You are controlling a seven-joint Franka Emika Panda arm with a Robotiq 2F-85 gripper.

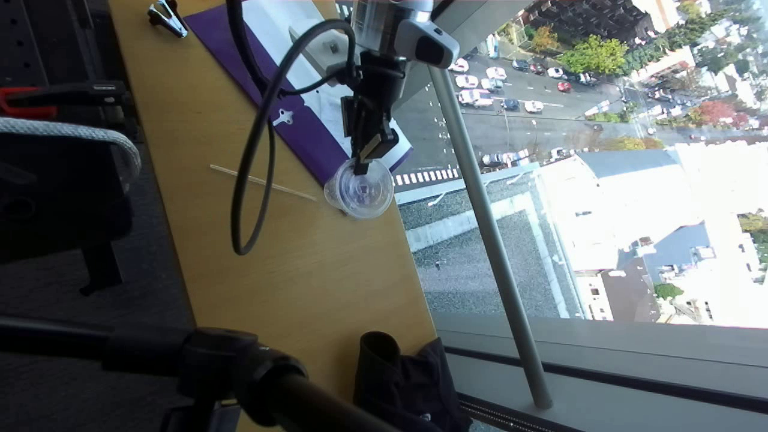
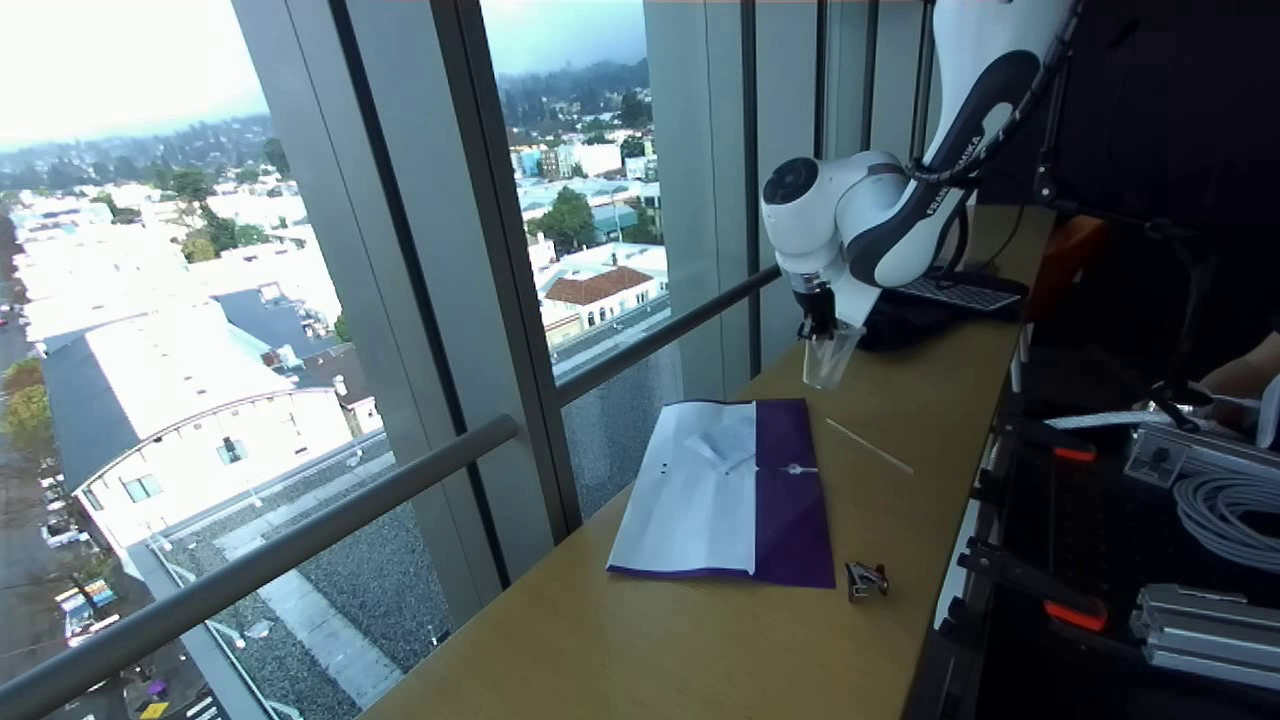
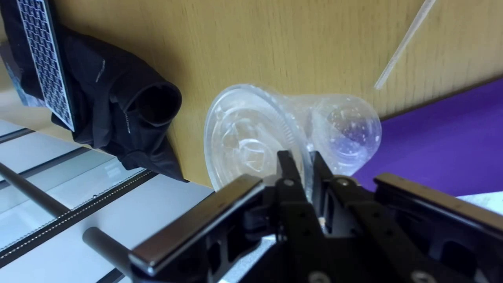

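My gripper is shut on the rim of a clear plastic cup (image 3: 254,136), one finger over its lid and one outside its wall. The wrist view shows the cup's lidded top facing the camera and its base pointing toward the purple folder. In exterior view 2 the cup (image 2: 828,358) hangs from the gripper (image 2: 818,331), above the far end of the folder. Exterior view 1 has the cup (image 1: 365,191) over the folder's corner and the bare desk. A few droplets or specks show near the cup's base.
A purple folder with white paper (image 2: 696,492) lies on the desk. Beside it are a thin clear straw (image 2: 869,445) and a small metal clip (image 2: 865,581). Dark clothing (image 3: 118,94) and a keyboard (image 3: 45,56) lie farther off. Windows and a rail (image 1: 489,230) border one side.
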